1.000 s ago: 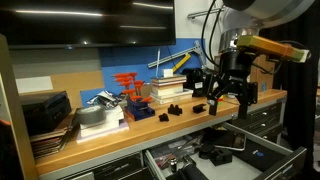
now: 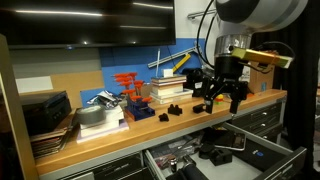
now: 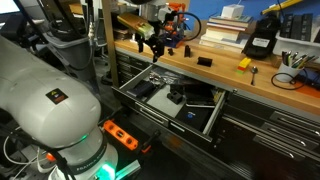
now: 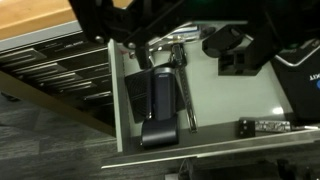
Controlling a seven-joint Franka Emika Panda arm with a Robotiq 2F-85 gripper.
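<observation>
High over the open drawer (image 3: pixel 168 122), my gripper (image 2: pixel 224 105) stands open with nothing between its fingers. Its two dark fingertips are spread wide in exterior view 1 and sit well above the drawer's contents. In the wrist view, the gripper hangs at the top with its fingers apart. Below it, inside the light-grey drawer, lie a long black tool (image 4: pixel 163 95), a dark piece with a metal bracket (image 4: pixel 268 126) and several other dark and metal items. Part of the drawer's contents is hidden behind the fingers.
A wooden counter (image 3: pixel 270 90) runs behind the drawer, bearing books (image 3: pixel 227 28), small black pieces (image 2: pixel 174 109), a grey roll of tape and a blue rack (image 2: pixel 126 82) of red-handled tools. A white cup (image 3: pixel 288 74) of pens stands farther right. The drawer's floor has some bare patches.
In exterior view 1 the gripper has moved slightly up and to the left. It remains open, and the drawer and counter items look unchanged.
</observation>
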